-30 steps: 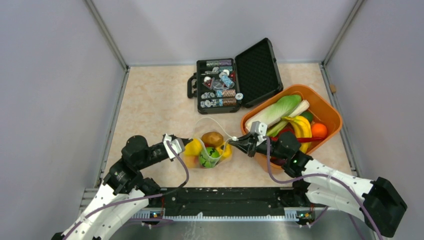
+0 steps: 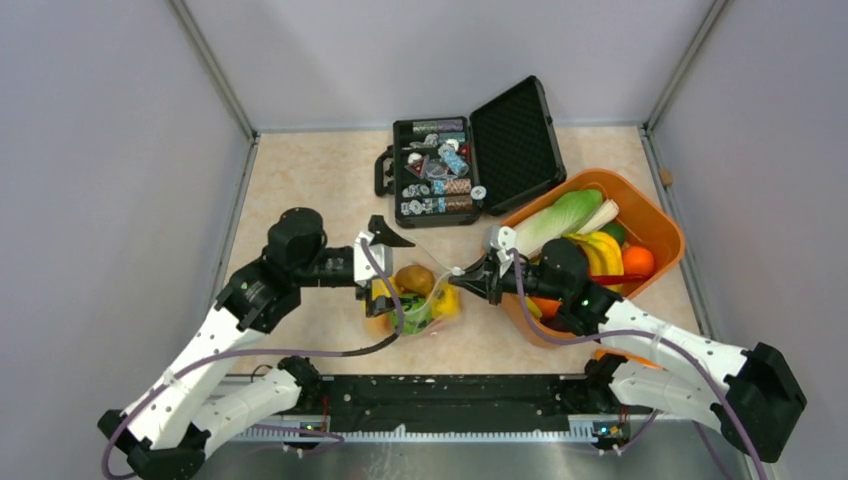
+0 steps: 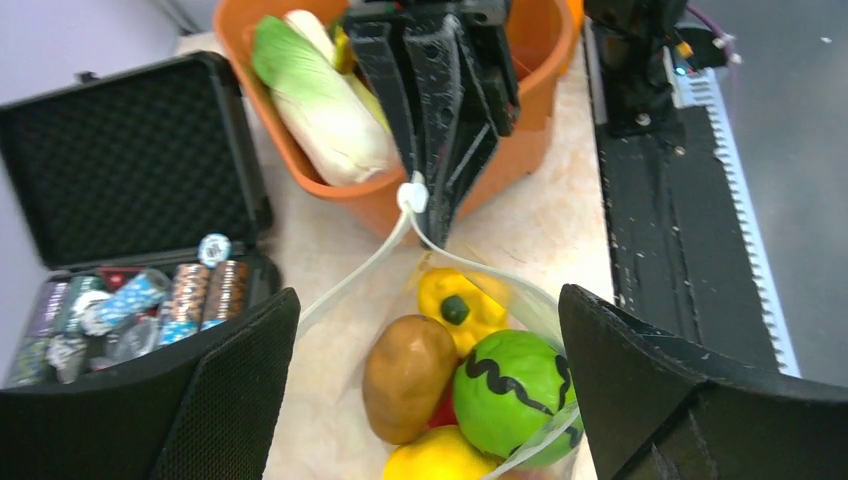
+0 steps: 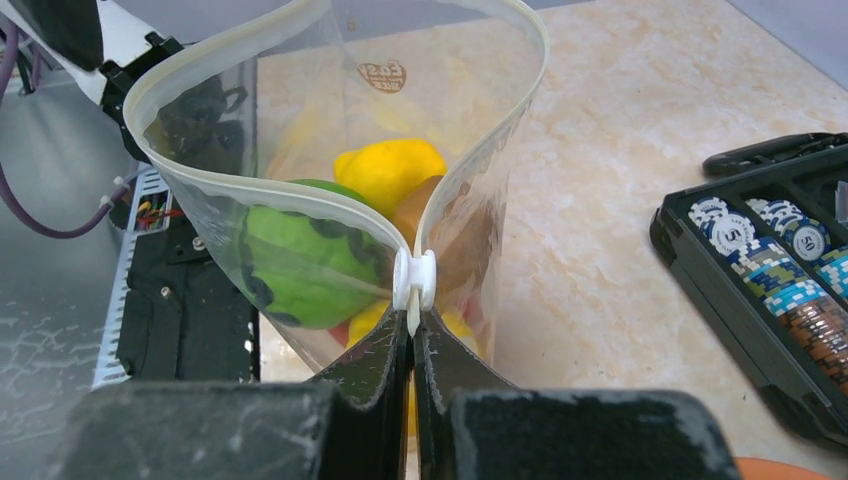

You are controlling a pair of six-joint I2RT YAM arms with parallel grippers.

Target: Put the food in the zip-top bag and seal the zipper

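Note:
The clear zip bag [image 4: 380,75] stands with its mouth gaping. Inside it are a green striped ball-like food [image 4: 310,262], a brown potato-like piece [image 3: 408,378], yellow pieces [image 4: 390,172] and something red. My right gripper is shut on the thin end of the bag's rim, right beside the white zip slider [image 4: 414,278]. On the opposite side, my left gripper [image 2: 397,270] is wide open over the bag. Its fingers [image 3: 215,400] straddle the mouth, and the white zip rims [image 3: 490,270] run between them, with no grip showing.
An orange bin [image 2: 655,235] of cabbage, bananas and other food stands right, under the right arm. Behind the bag lies an open black case [image 2: 515,140] of poker chips. Bare tabletop [image 2: 295,180] is free at the back left.
The left gripper was shut at the bag's left side; now it is farther right, open around the bag's mouth. The right gripper has shifted slightly left.

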